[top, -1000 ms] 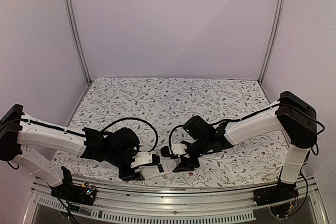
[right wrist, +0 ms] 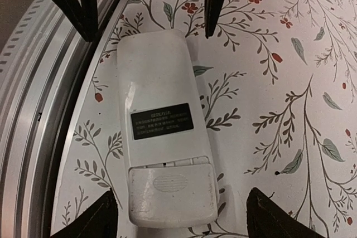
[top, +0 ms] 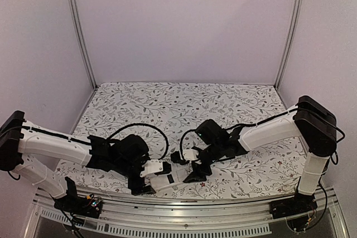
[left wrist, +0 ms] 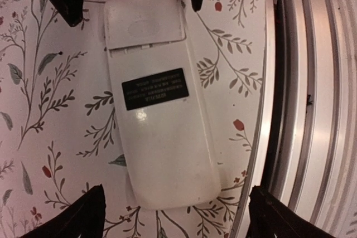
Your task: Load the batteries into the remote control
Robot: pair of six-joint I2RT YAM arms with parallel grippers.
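Observation:
The white remote control lies back up near the table's front edge. Its battery cover is at the right end; a narrow gap with small tabs shows along the cover's inner edge. A black label sits beside it. My left gripper stands open around the remote's plain end, with space on both sides. Around the cover end is my right gripper, open, apart from the remote's sides. Each wrist view also shows the other gripper's dark fingers at the top. No battery is visible in any view.
A metal rail runs along the front edge, close to the remote. The flower-patterned table is clear behind the arms. Pale walls stand at the back and sides.
My left gripper has shifted slightly to the right. The right gripper has moved only a little. The remote appears to lie in the same place.

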